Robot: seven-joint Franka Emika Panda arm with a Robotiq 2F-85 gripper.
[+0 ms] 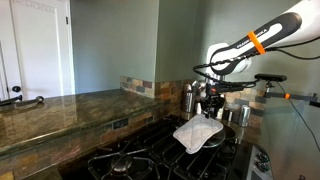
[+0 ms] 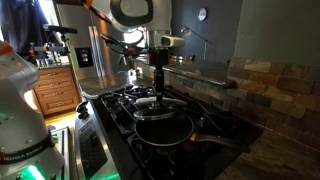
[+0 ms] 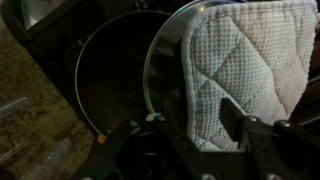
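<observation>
A white quilted cloth point(image 3: 247, 70) fills the right of the wrist view, and its lower end reaches the fingers of my gripper. In exterior view 1 the same cloth point(image 1: 197, 132) hangs slanted beneath my gripper point(image 1: 210, 112), which appears shut on it. Under the cloth, the wrist view shows part of a round metal-rimmed lid point(image 3: 155, 65), overlapping a dark pan point(image 3: 105, 75). Exterior view 2 shows my gripper point(image 2: 158, 93) just above the lid and the pan point(image 2: 165, 131); whether it touches the lid I cannot tell.
Black stove grates point(image 1: 150, 140) surround the pan, whose brown handle point(image 2: 215, 139) points right in exterior view 2. Bottles and a metal canister point(image 1: 188, 100) stand by the back wall. The long countertop point(image 1: 70, 115) is mostly clear.
</observation>
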